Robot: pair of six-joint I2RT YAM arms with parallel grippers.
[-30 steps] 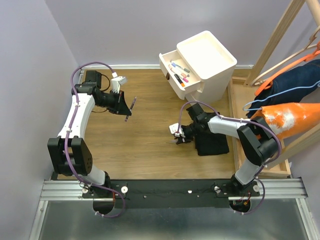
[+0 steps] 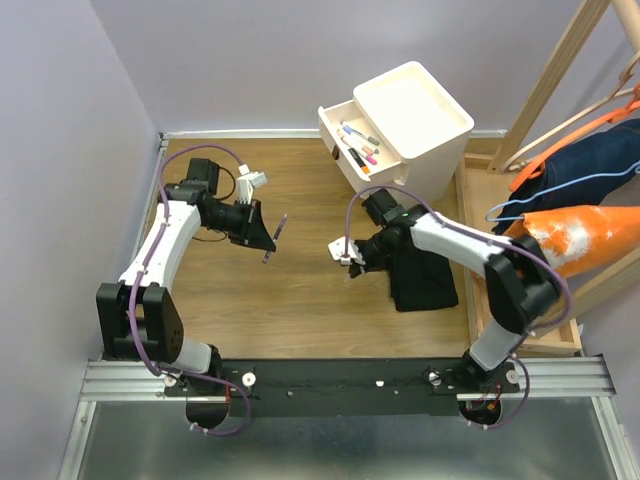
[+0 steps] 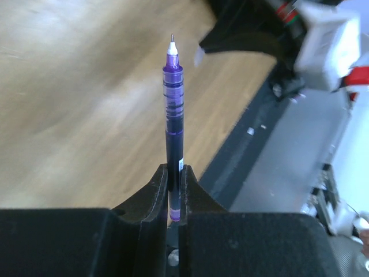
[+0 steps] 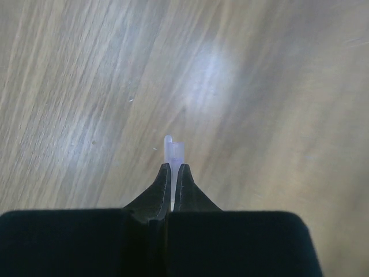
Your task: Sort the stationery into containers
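A purple pen [image 3: 173, 133] stands out from my left gripper, whose fingers are closed around it; in the top view it sits left of centre, in the air above the wooden table [image 2: 260, 310]. My right gripper is shut low over the table at the middle right, with a small translucent pen cap held between its fingers. At the back, a white drawer unit [image 2: 415, 115] has its drawer [image 2: 330, 130] pulled out, with several markers and pens [image 2: 355, 145] lying inside.
A black folded cloth [image 2: 425, 290] lies beneath the right arm. A wooden rack [image 2: 555, 70] with hanging clothes fills the right side. The middle and front of the table are clear.
My left gripper has moved toward the front and somewhat right with the pen, sinking slightly. My right arm has shifted slightly left and up in the top view.
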